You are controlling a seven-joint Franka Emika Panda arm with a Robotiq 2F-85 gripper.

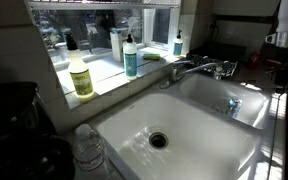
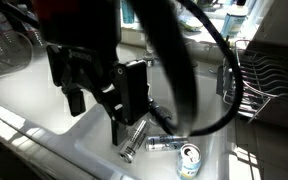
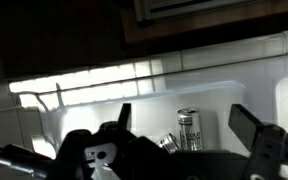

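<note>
My gripper stands open in the wrist view, its two fingers well apart and nothing gripped. Below and beyond them, a dark-and-silver can (image 3: pixel 189 130) lies in the white basin, with another silver item (image 3: pixel 168 143) partly hidden beside it. Exterior view 2 has the gripper (image 2: pixel 97 117) large and close, above the basin. On the basin floor there are a silver can (image 2: pixel 134 140), a second can (image 2: pixel 166 143) lying down, and a blue-and-white can (image 2: pixel 189 160). From exterior view 1, the arm (image 1: pixel 284 40) enters at the right edge, and small items (image 1: pixel 234 104) sit in the far basin.
The near basin (image 1: pixel 174 145) is empty. A faucet (image 1: pixel 189 68) stands behind the sinks. Soap bottles (image 1: pixel 79 68) line the sill, and a clear plastic bottle (image 1: pixel 88 147) is on the counter. A wire rack (image 2: pixel 264 75) stands beside the sink.
</note>
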